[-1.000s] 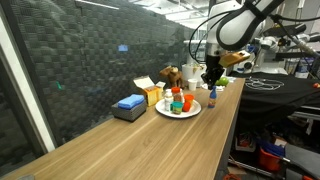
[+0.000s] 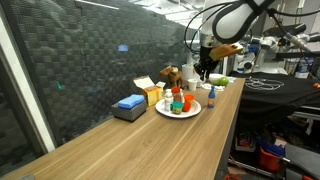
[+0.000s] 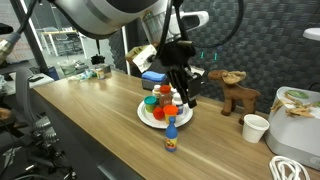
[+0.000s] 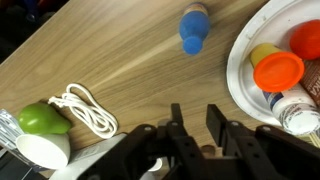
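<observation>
A small blue bottle (image 2: 211,98) stands upright on the wooden table near its right edge; exterior view 2 shows the same bottle (image 3: 171,136) in front of the plate. From above, the bottle (image 4: 194,27) appears at the top of the wrist view, clear of my fingers. My gripper has a visible gap between its fingertips, and bare table shows there. In exterior view 1 the gripper (image 2: 205,76) hangs above and behind the bottle. The white plate (image 4: 241,80) carries several jars and cups, including an orange-topped one (image 4: 277,70).
Beyond the plate are a brown plush moose (image 3: 233,92), a white cup (image 3: 255,127) and a coiled white cord (image 3: 288,168). A dark box with blue cloth (image 2: 131,102) stands to the left. The near stretch of table (image 2: 130,150) is clear.
My gripper has risen away from the blue bottle and shifted slightly left in exterior view 1. The bottle stays upright in about the same place.
</observation>
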